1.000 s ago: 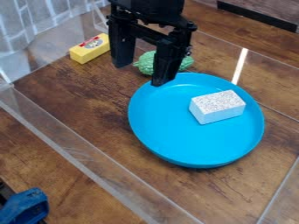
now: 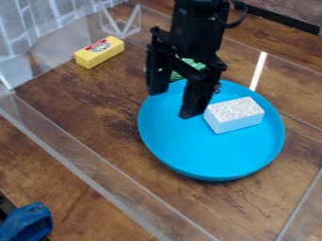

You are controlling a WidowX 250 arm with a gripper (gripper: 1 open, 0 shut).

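My black gripper [image 2: 176, 88] hangs over the back-left part of a blue plate [image 2: 201, 151], its fingers open and pointing down. To its right on the plate lies a white speckled block [image 2: 233, 114]. A green object [image 2: 191, 70] behind the plate is mostly hidden by the gripper.
A yellow box [image 2: 100, 52] with a label lies on the wooden table [image 2: 82, 104] at the back left. A blue object [image 2: 23, 222] sits at the bottom-left corner. A clear plastic edge runs along the left. The table between the yellow box and the plate is bare.
My gripper has come down and forward from the back of the plate to over its rear-left area, appearing sharper now. The objects have not visibly moved.
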